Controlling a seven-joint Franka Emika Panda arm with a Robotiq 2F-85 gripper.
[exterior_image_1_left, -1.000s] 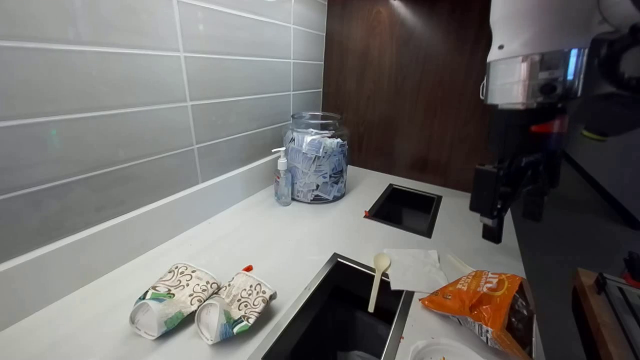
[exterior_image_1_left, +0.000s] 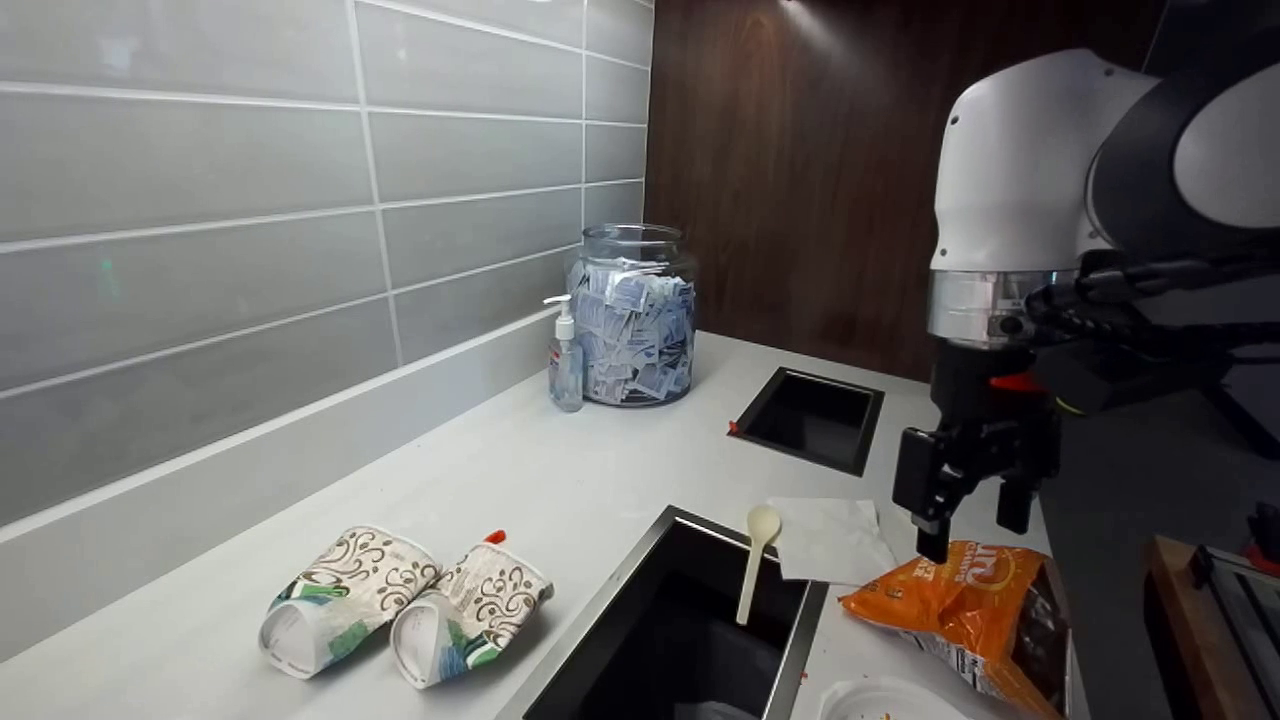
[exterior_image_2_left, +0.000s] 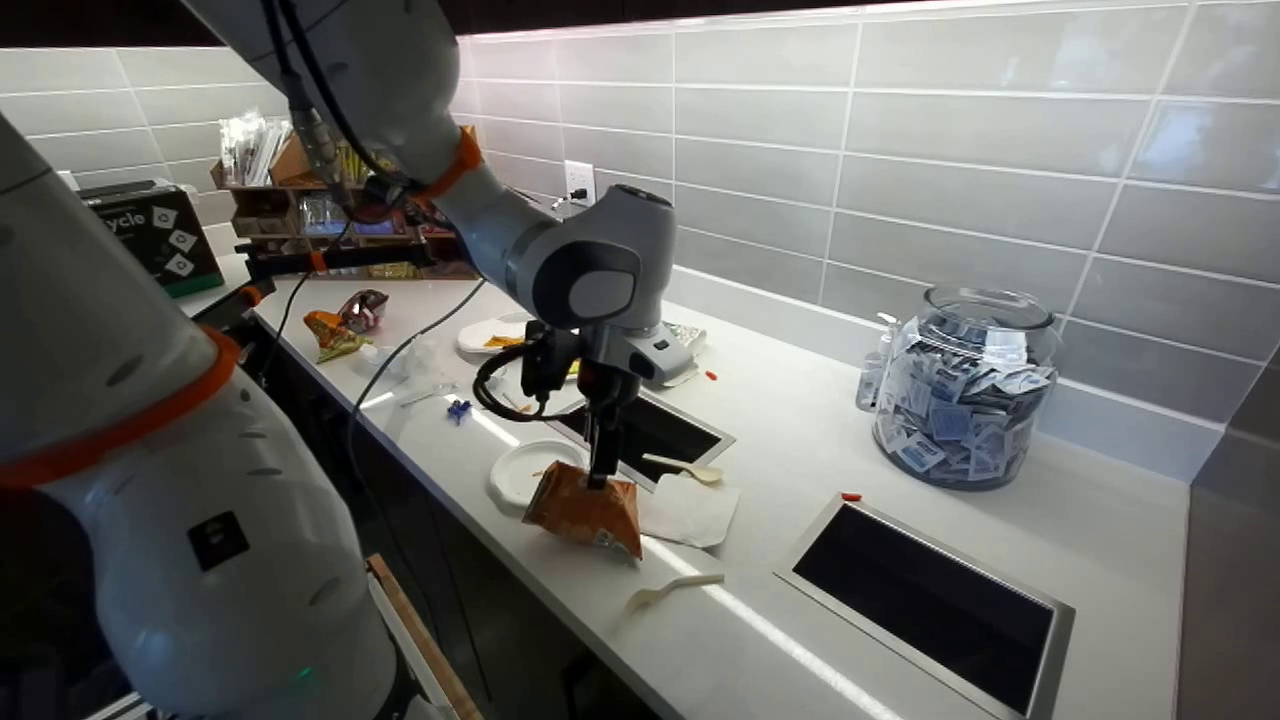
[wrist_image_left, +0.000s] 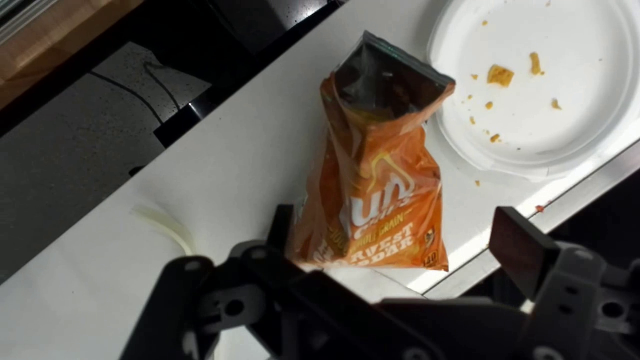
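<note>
An orange chip bag (wrist_image_left: 384, 198), its torn mouth gaping, lies on the counter close to the front edge. My gripper (exterior_image_1_left: 974, 534) is above the end of the bag away from the mouth, fingers pointing down and wide apart. In the wrist view the dark finger pads (wrist_image_left: 519, 252) are on either side of the bag's bottom end, and nothing is clamped between them. Exterior view 2 shows the gripper (exterior_image_2_left: 597, 480) overlapping the bag (exterior_image_2_left: 588, 510); whether a finger touches it I cannot tell.
Beside the bag is a white plate (wrist_image_left: 540, 150) with crumbs. A black counter opening (exterior_image_1_left: 672, 624) has a spoon (exterior_image_1_left: 758, 558) across its rim, near a napkin (exterior_image_1_left: 831, 540). Another opening (exterior_image_1_left: 813, 420), a glass jar (exterior_image_1_left: 632, 324) and two crushed cups (exterior_image_1_left: 354, 594) stand farther off.
My gripper has come down and shifted left in exterior view 1, closer to the orange bag. The bag, spoon, napkin and cups have not moved.
</note>
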